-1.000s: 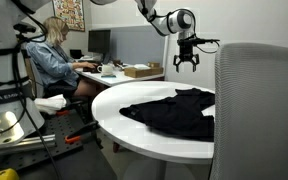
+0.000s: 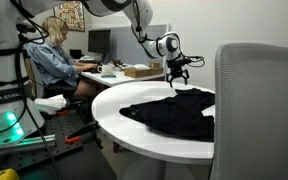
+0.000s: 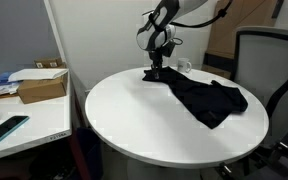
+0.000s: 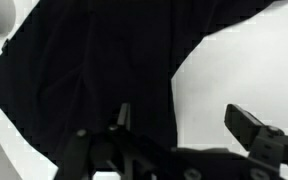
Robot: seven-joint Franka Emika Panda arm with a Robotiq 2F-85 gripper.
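A black cloth point(image 2: 169, 115) lies spread and crumpled on the round white table point(image 2: 119, 100). In exterior view 2 the same cloth point(image 3: 206, 98) stretches from near the gripper towards the front right. Above the table's far side, close over the cloth's far end, hangs my gripper point(image 2: 177, 82), pointing down. The wrist view shows its two fingers point(image 4: 242, 122) wide apart, so it is open and holds nothing. There the cloth point(image 4: 84, 75) fills the left and top, under the left finger, while bare white table shows below the right one.
A grey panel point(image 2: 256, 110) stands at the right, close to the table edge. A side desk with cardboard boxes point(image 3: 42, 88) and a phone point(image 3: 6, 129) is at the left. Someone sits at a desk point(image 2: 59, 60) on the left. The table's left half is clear.
My gripper has come down towards the table and shifted slightly left in exterior view 1. The cloth lies as before.
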